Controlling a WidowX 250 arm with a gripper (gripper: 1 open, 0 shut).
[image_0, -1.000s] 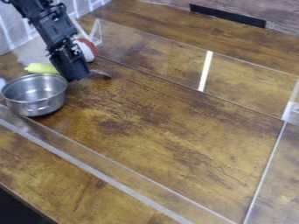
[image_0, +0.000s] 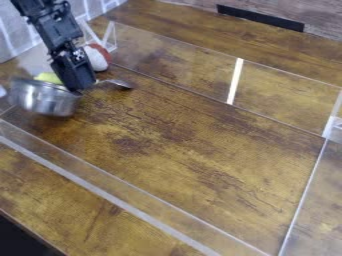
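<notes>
The black gripper (image_0: 75, 78) reaches down from the upper left to the left side of the table, low beside a steel pot (image_0: 46, 99), which looks blurred. A thin metal utensil (image_0: 116, 86) lies to the right of the fingertips, partly behind them. A yellow object (image_0: 47, 79) shows behind the pot, mostly hidden. A white and red round object (image_0: 96, 56) stands behind the gripper. Whether the fingers hold anything is unclear.
The wooden table (image_0: 187, 150) is clear across the middle and right. Clear plastic dividers stand on its surface. A dark slot (image_0: 259, 20) sits at the back edge.
The pot has shifted up and back toward the gripper and now covers more of the yellow object. The gripper has moved slightly.
</notes>
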